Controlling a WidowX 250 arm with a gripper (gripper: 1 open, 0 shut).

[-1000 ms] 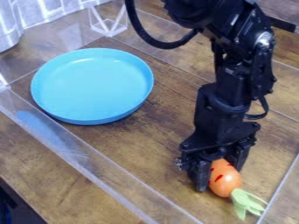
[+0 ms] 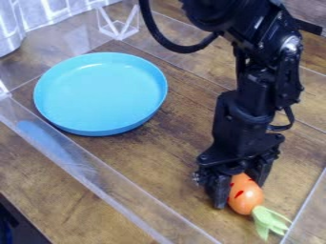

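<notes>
My black gripper [image 2: 234, 181] reaches down at the lower right, its fingers shut around an orange toy carrot [image 2: 247, 197] with red-dark markings and pale green leaves [image 2: 272, 222]. The carrot is low at the wooden surface; its upper end is hidden by the fingers. A light blue round plate [image 2: 99, 91] sits to the upper left, apart from the gripper.
Clear plastic walls edge the wooden floor [image 2: 152, 162] along the lower left and right. A small white wire-like object [image 2: 117, 21] and white cloth [image 2: 26, 24] are at the top left. Bare wood lies between plate and gripper.
</notes>
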